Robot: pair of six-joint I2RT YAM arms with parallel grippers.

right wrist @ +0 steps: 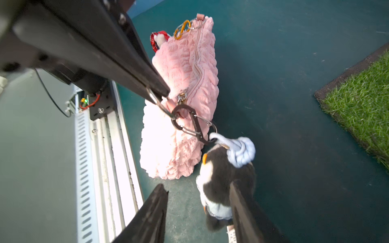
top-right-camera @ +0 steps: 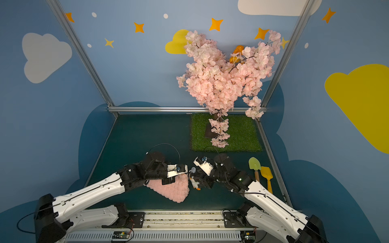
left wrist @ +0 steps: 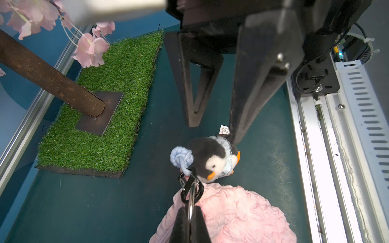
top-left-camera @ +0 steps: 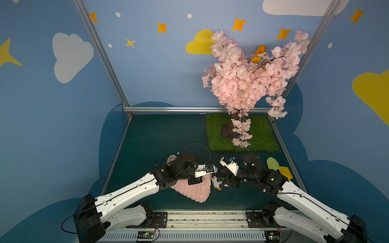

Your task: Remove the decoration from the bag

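The pink quilted bag [right wrist: 178, 145] lies on the green mat beneath my left arm. A black carabiner [right wrist: 184, 111] and metal rings link its zipper end to a penguin plush [left wrist: 214, 160] with a pale blue knot [right wrist: 241, 151]. My left gripper is shut at the carabiner, with a metal ring at its fingertips [right wrist: 162, 89]. My right gripper is part open over the penguin, one finger against or just above its dark body; nothing is clearly held between its fingers.
A cherry-blossom tree stands on a grass patch [top-left-camera: 263, 133] at the back right. Two small shovels [top-right-camera: 265, 174] lie at the right edge. The metal rail [left wrist: 308, 174] borders the front. The back left of the mat is clear.
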